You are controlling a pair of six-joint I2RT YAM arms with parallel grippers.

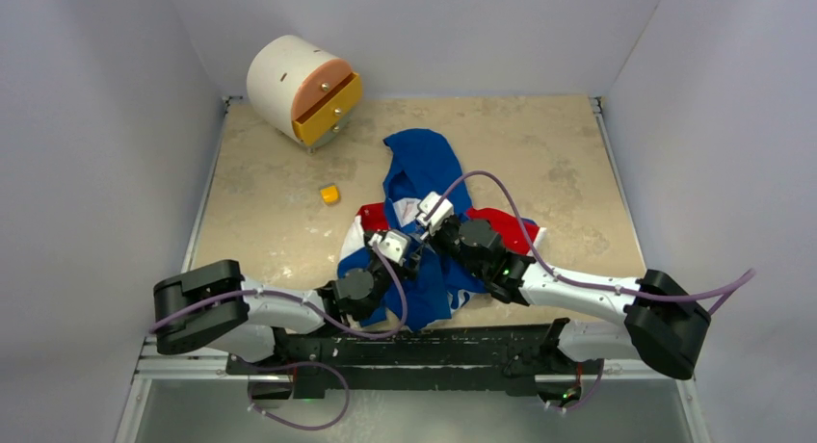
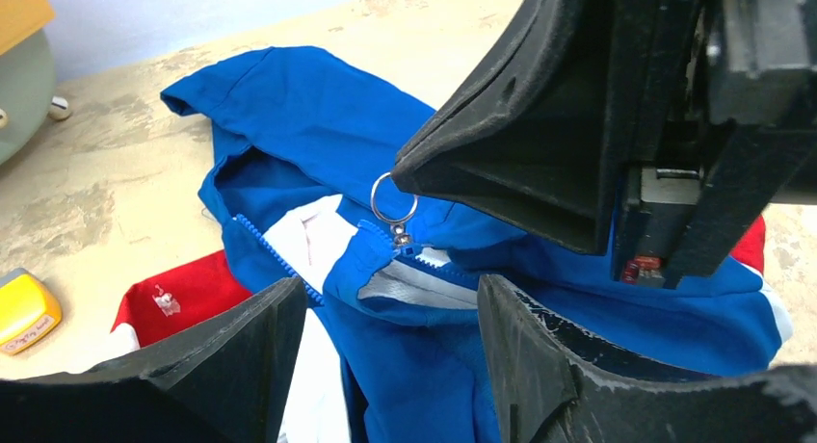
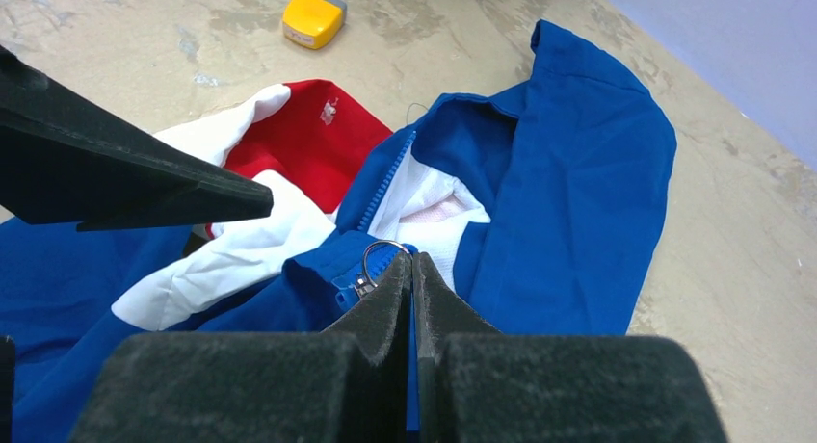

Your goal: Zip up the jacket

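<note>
The blue jacket lies on the table, its front open over a white lining. In the left wrist view, a thin metal ring joins the zipper slider to the tip of my right gripper, which is shut on that ring and holds it up. One row of blue zipper teeth runs along the far side of the opening, apart from the slider. My left gripper is open, its fingers pointing at the jacket front below the slider; no cloth shows clamped between them.
A small yellow-orange block rests left of the jacket. Behind it stands a white cylindrical drawer unit with an orange-yellow drawer front. Both arms are close together over the jacket. Bare table shows at the right rear.
</note>
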